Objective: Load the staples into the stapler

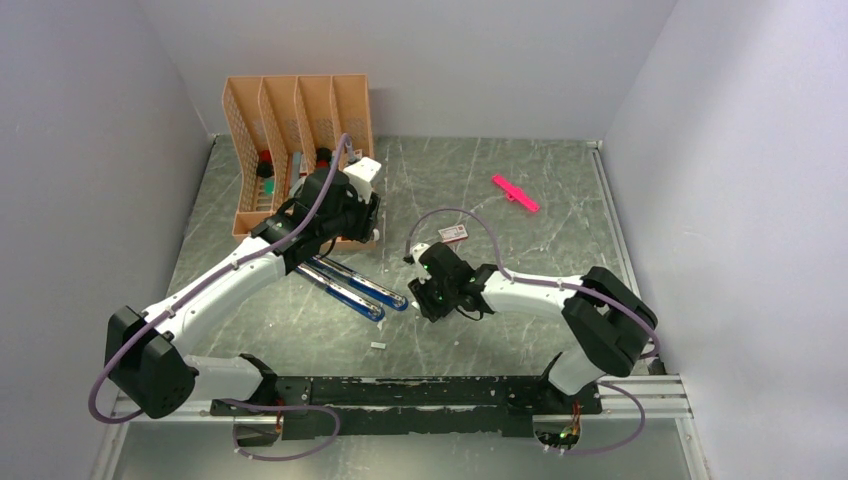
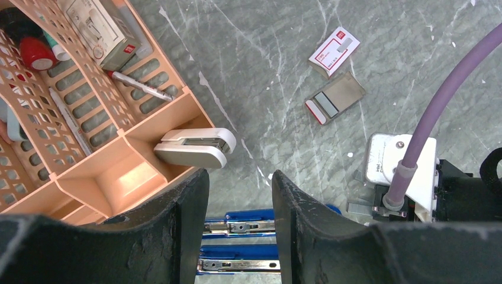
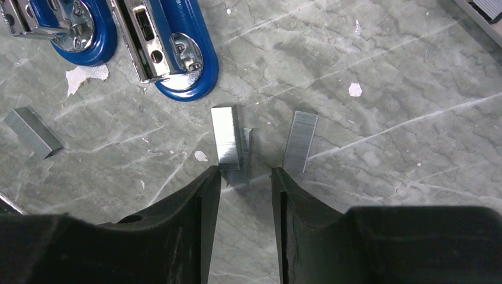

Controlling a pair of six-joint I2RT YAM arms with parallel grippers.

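Note:
Above the marbled tabletop my right gripper hangs open over the loose staples. One silver staple strip [image 3: 226,136] leans on another by the left fingertip; a separate strip [image 3: 301,139] lies flat beyond the right fingertip. A further staple strip [image 3: 32,132] is off to the left. The blue stapler [image 3: 188,50] lies alongside a second, similar one, metal rails showing. At the organizer's front corner, my left gripper stands part open with nothing between its fingers. A small white-grey stapler [image 2: 194,152] sticks out of that corner compartment, just beyond the left fingertips.
The orange organizer [image 1: 300,90] fills the back left, holding boxes and pens. A staple box [image 2: 335,50] and an open tray with staples [image 2: 335,99] lie right of it. A pink object [image 1: 515,193] rests at the back right, with bare tabletop around it.

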